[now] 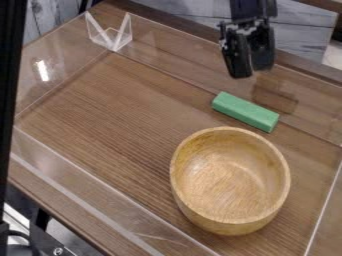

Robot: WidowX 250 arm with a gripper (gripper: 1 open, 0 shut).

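Note:
My gripper (247, 62) hangs in the upper right of the camera view, open, dark and slightly blurred, above and behind a green block (245, 112). The block lies on the wooden table. A round tan bowl (230, 210) stands in front of the block, at the lower right, with nothing visible inside it.
A clear plastic holder (110, 32) stands at the back left. A pale grey surface (301, 30) is at the back edge. The left and middle of the table (107, 130) are otherwise bare.

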